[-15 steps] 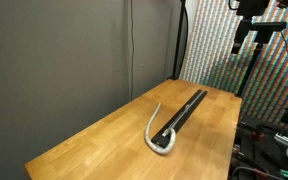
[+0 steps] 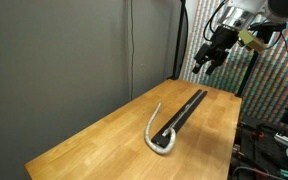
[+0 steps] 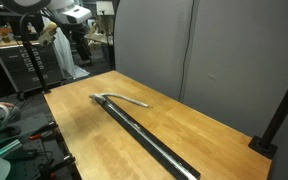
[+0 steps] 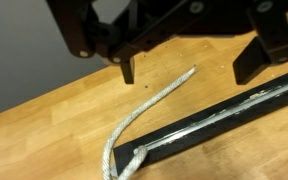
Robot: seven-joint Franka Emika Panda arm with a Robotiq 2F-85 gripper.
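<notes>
A white rope (image 2: 148, 130) lies on the wooden table, bent into a hook at its near end. That bend crosses the end of a long black channel (image 2: 191, 108). In the wrist view, the rope (image 4: 149, 104) curves round, and its end lies over the channel (image 4: 219, 119), which has a pale strip along its middle. Above the table hangs my gripper (image 2: 203, 69), clear of both things. Its two fingers stand wide apart in the wrist view, so the gripper is open, with nothing between them. From the other side, the rope (image 3: 126, 98) lies beside the channel (image 3: 144, 137).
Bare tabletop (image 2: 94, 145) spreads out on the left. A grey partition (image 2: 64, 80) stands behind the table. A dark post (image 3: 276, 120) rises at a table corner in the second exterior view.
My arm has come down and to the left, bringing the gripper closer to the table. Rope and channel lie as before.
</notes>
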